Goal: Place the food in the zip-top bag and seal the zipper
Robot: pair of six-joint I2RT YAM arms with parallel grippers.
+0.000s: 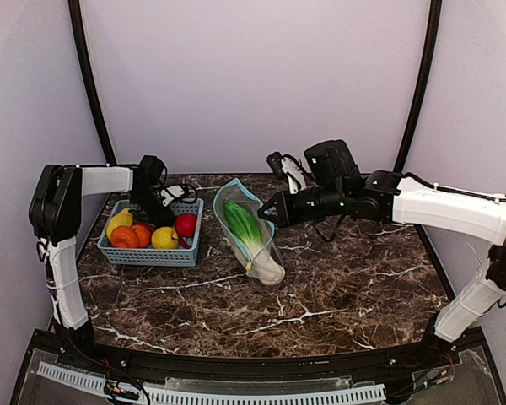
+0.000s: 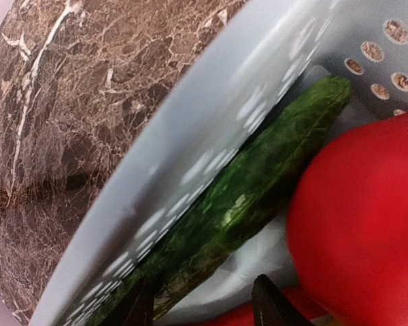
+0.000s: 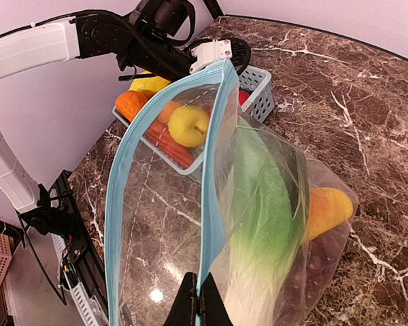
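Note:
A blue basket (image 1: 148, 257) holds a yellow apple (image 1: 164, 239), orange items, a red pepper (image 2: 364, 217) and a cucumber (image 2: 258, 176). My left gripper is down in the basket, open, its fingers at the cucumber's near end. The zip top bag (image 1: 270, 253), with leafy greens (image 1: 240, 224) and an orange-yellow item (image 3: 326, 210) inside, lies right of the basket. My right gripper is shut on the blue-edged rim of the bag's mouth.
The marble table is clear at the front and at the right, under and beside the right arm. Walls stand at the back and both sides.

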